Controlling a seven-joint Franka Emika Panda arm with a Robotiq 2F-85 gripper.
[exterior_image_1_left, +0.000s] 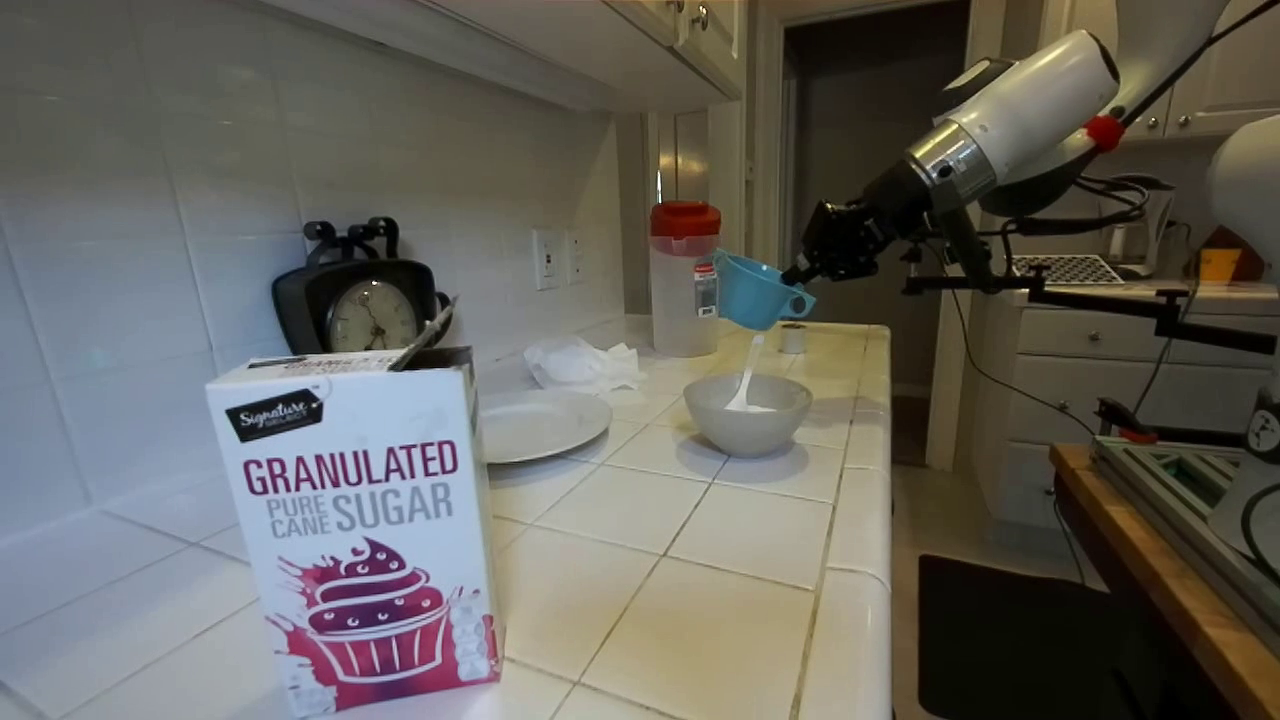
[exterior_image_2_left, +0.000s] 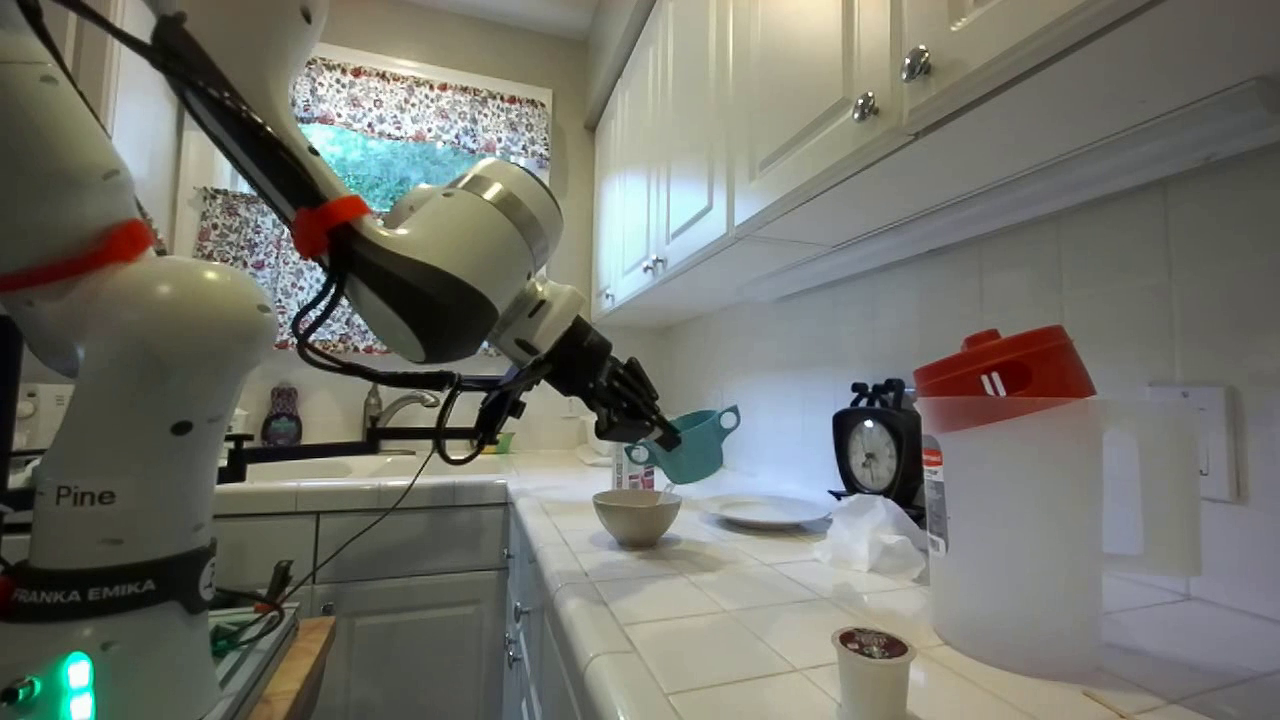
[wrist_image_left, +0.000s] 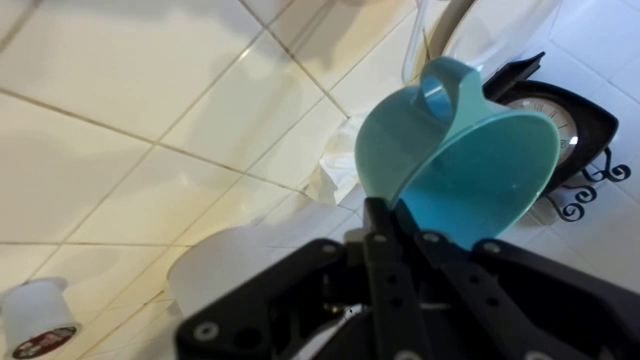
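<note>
A blue two-handled cup (exterior_image_1_left: 756, 294) hangs tilted in the air, with my gripper (exterior_image_1_left: 798, 274) shut on its rim near one handle. In the wrist view the cup (wrist_image_left: 396, 138) shows its open mouth, and the inside that can be seen is bare. Dark fingers (wrist_image_left: 376, 216) pinch the cup's edge. Below the cup in the first exterior view, a grey bowl (exterior_image_1_left: 750, 426) stands on the counter with a white spoon (exterior_image_1_left: 751, 366) leaning in it. Over in the second exterior view, the cup (exterior_image_2_left: 698, 446) is above the bowl (exterior_image_2_left: 636, 518), apart from it.
A sugar box (exterior_image_1_left: 360, 528) stands at the near left, beside a white plate (exterior_image_1_left: 546, 426) and a black scale clock (exterior_image_1_left: 360, 300). Crumpled paper (exterior_image_2_left: 873, 534), a red-lidded pitcher (exterior_image_2_left: 1014, 528) and a small pod cup (exterior_image_2_left: 873, 672) are on the counter. Tiles before the bowl are clear.
</note>
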